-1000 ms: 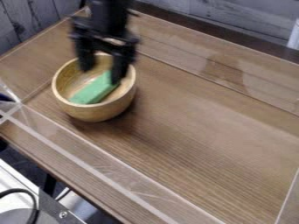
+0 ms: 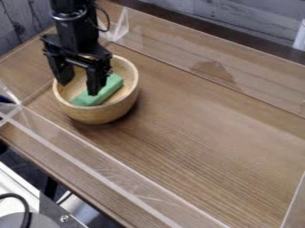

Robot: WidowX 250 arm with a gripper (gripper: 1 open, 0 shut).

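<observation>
A wooden bowl (image 2: pixel 124 100) sits on the left part of the wooden table. A green block (image 2: pixel 103 90) lies inside it. My black gripper (image 2: pixel 77 73) is over the left side of the bowl, open, with its fingers pointing down beside the green block. Whether the fingertips touch the block or the bowl is hard to tell, and part of the bowl's interior is hidden behind the gripper.
The wooden table (image 2: pixel 202 151) is bare to the right and front of the bowl. A grey plank wall (image 2: pixel 262 18) runs along the back right. Dark cables lie off the table at the lower left.
The gripper has moved left and down from over the right side of the bowl to over its left side. The bowl and green block look about where they were.
</observation>
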